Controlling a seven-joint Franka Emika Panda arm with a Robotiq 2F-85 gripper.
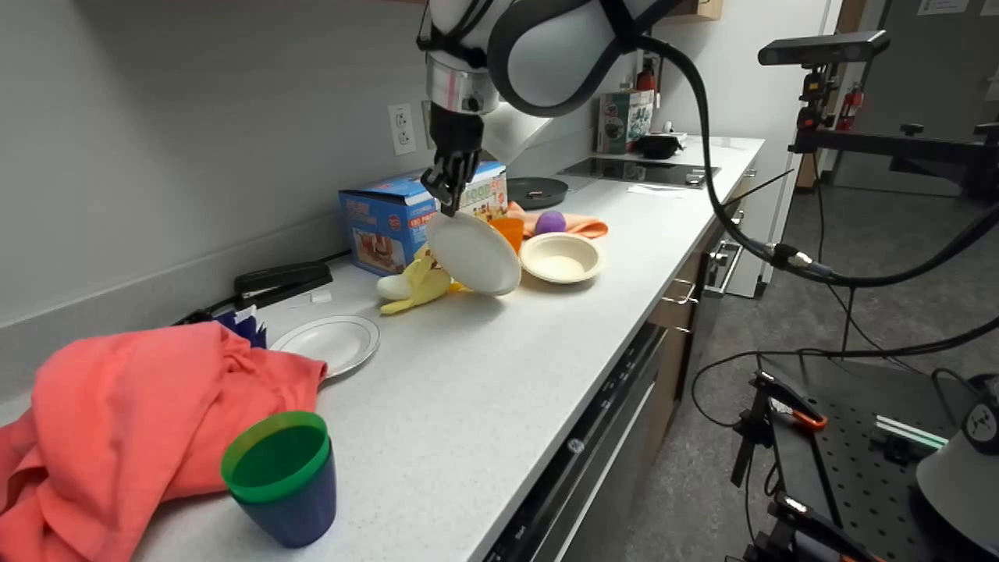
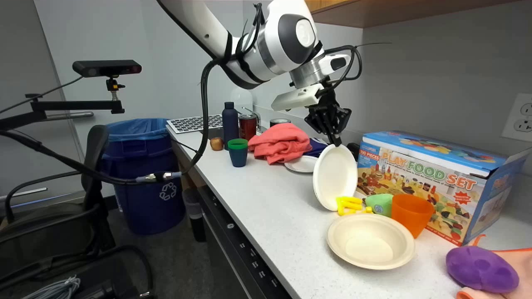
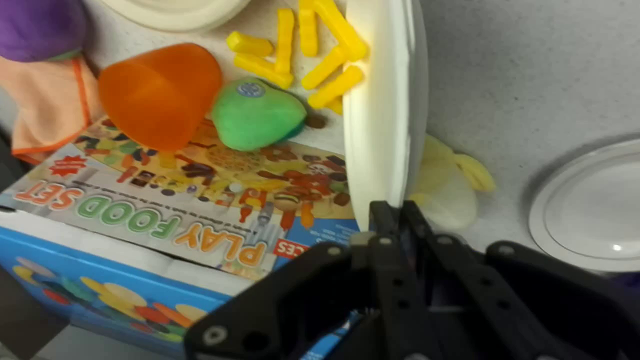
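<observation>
My gripper is shut on the rim of a cream plate, which hangs steeply tilted above the counter. Seen from the wrist, the plate is nearly edge-on. Several yellow sticks lie close beside its lower part. A cream bowl rests upright on the counter, apart from the held plate. The peeled toy banana is to the left of the plate in exterior view 1. Whether the plate's lower edge touches the counter or the sticks, I cannot tell.
A play food box stands along the wall, with an orange cup and a green toy before it. A white plate, coral cloth and stacked cups sit farther along. The counter's front strip is bare.
</observation>
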